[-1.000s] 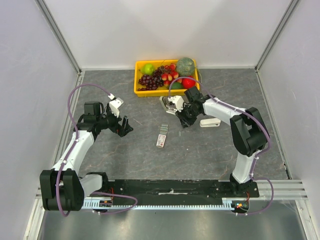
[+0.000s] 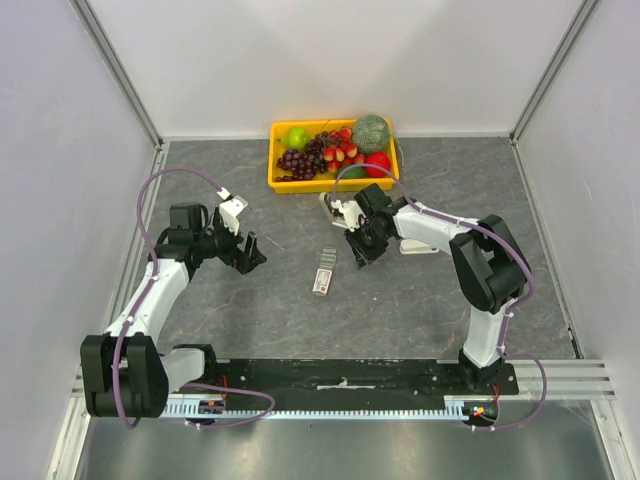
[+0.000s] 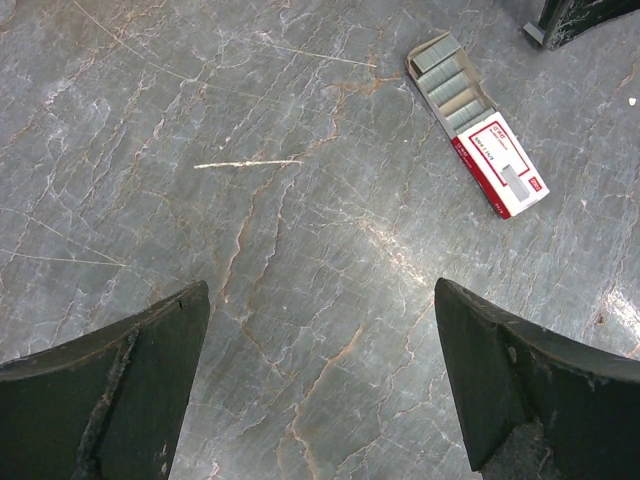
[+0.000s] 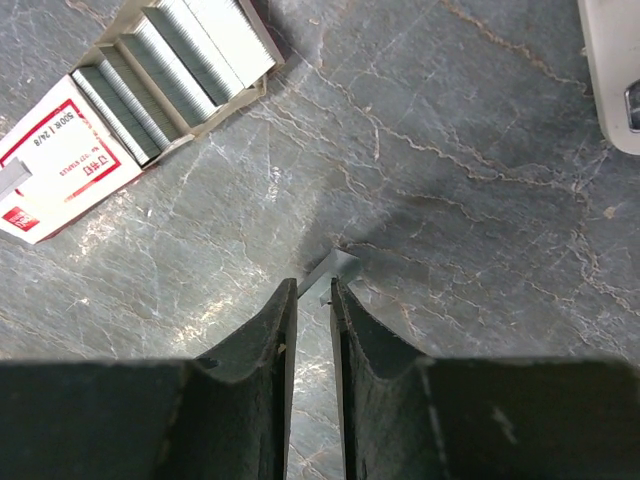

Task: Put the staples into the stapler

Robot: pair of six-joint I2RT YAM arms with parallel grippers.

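An open box of staples (image 2: 325, 275) lies on the table's middle, its strips visible in the right wrist view (image 4: 160, 80). My right gripper is low beside the box, over a loose staple strip (image 4: 342, 262); its fingers look close together with a narrow gap, and I cannot see whether they touch the strip. My left gripper stands wide open above bare table to the left, holding nothing. The stapler (image 2: 332, 208) lies behind the right gripper, partly hidden by that arm.
A yellow crate of fruit (image 2: 275, 170) stands at the back. A white object (image 2: 420, 247) lies right of the right gripper. The front and left middle of the table are clear.
My right gripper has moved toward the front and slightly left, down onto where the loose strip lies. The left arm has stayed still.
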